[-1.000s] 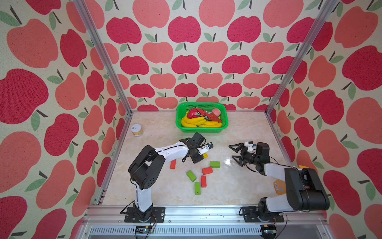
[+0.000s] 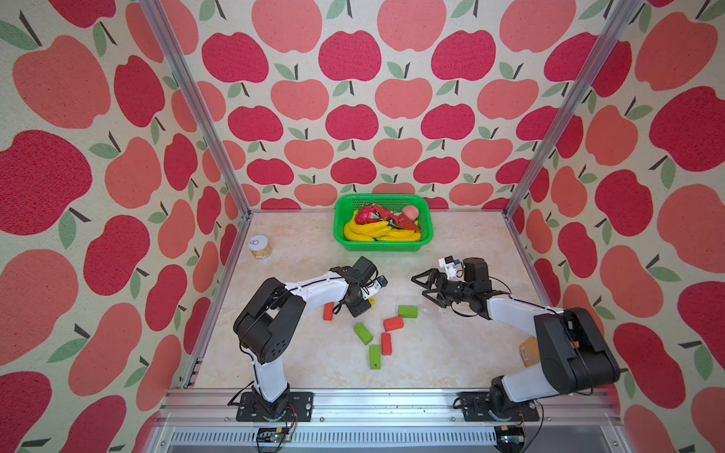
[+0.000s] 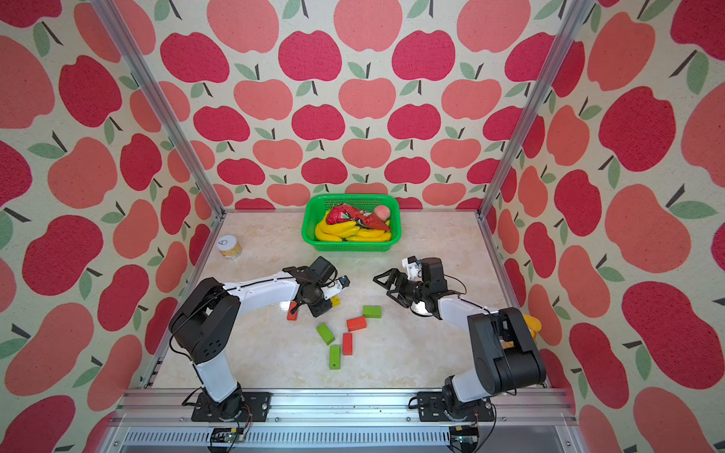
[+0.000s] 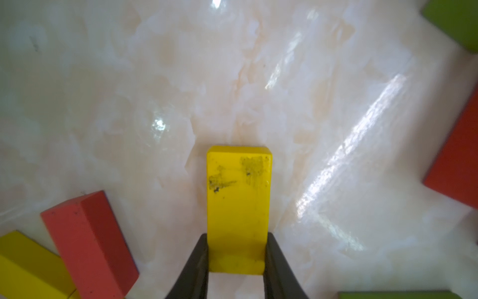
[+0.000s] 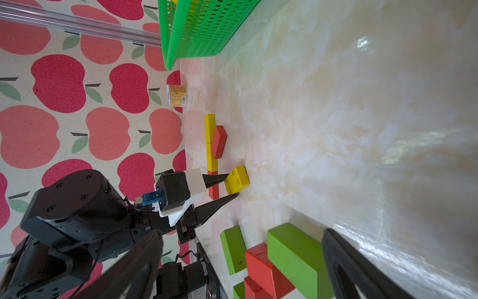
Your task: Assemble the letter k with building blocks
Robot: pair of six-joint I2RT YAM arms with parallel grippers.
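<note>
A yellow block [image 4: 239, 199] is held by my left gripper, low over the table left of centre. In the left wrist view a red block [image 4: 92, 239] and another yellow block [image 4: 32, 264] lie to its lower left. The right wrist view shows yellow blocks [image 5: 209, 129] in a line with a red one, and a red block [image 5: 218, 142] beside them. Green blocks [image 2: 408, 311] and red blocks [image 2: 392, 323] lie loose at the front middle. My right gripper [image 2: 426, 285] stands open and empty, right of the left gripper, above the table.
A green basket [image 2: 383, 245] of toy fruit stands at the back. A jar [image 2: 259, 246] sits at the back left. The table is clear between the basket and blocks, apart from both arms.
My left gripper has moved left and toward the front with the yellow block. My right gripper has moved left and slightly back.
</note>
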